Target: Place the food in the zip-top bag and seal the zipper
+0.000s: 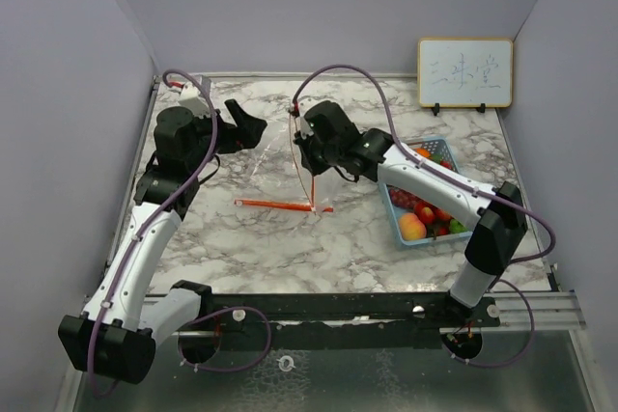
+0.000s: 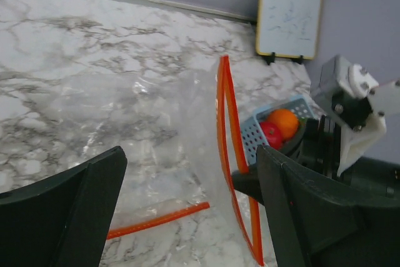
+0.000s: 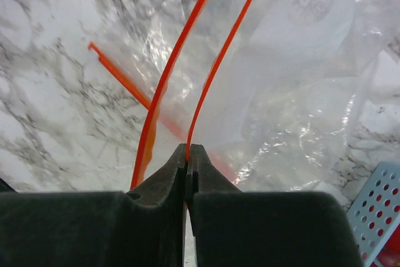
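The clear zip top bag [image 2: 203, 132] is raised off the table, its two orange zipper edges [image 2: 236, 126] standing apart in the left wrist view. My right gripper is shut on one of these orange edges; the other edge runs free beside it. Pointing right, my left gripper [image 1: 249, 127] hangs open left of the bag, and its fingers [image 2: 94, 195] have nothing gripped between them. Produce fills a blue basket [image 1: 394, 214] on the right: a peach [image 1: 412, 227], red fruit [image 1: 425, 214] and an orange [image 2: 284, 123]. The right arm hides part of it.
Another orange strip [image 1: 275, 205] with clear plastic lies flat on the marble table below the raised bag. A whiteboard [image 1: 465, 72] stands at the back right. The table's front left [image 1: 217, 253] is bare.
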